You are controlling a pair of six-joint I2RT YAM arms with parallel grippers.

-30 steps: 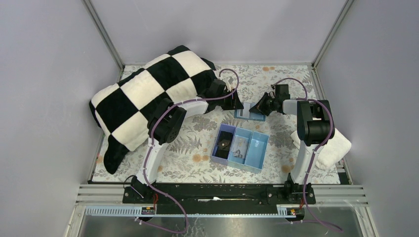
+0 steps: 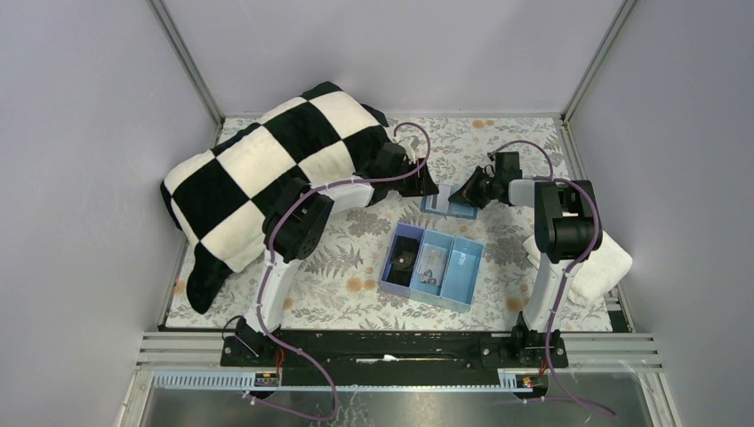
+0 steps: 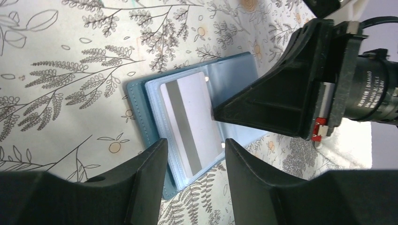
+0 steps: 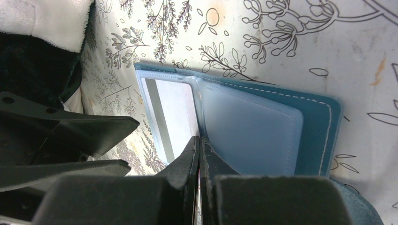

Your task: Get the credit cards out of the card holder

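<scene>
A blue card holder (image 2: 462, 211) lies opened flat on the patterned cloth, below both grippers. In its left clear sleeve sits a white card with a grey stripe (image 3: 199, 105); the right sleeve (image 4: 251, 124) shows plain blue. My left gripper is partly open over the holder's left end, its fingers apart with nothing seen between them. The right gripper is shut, its tips at the card's inner edge by the fold. Nothing shows between those tips. In the left wrist view the right gripper's dark finger (image 3: 277, 96) covers part of the right sleeve.
A three-part bin (image 2: 458, 283) stands in front of the holder, with a black item (image 2: 403, 261) in its left compartment. A checkered cushion (image 2: 267, 169) fills the left side. A white cloth (image 2: 600, 271) lies at right.
Hardly anything differs in the top view. Both arms hold about the same place over the card holder, and the holder has not visibly shifted.
</scene>
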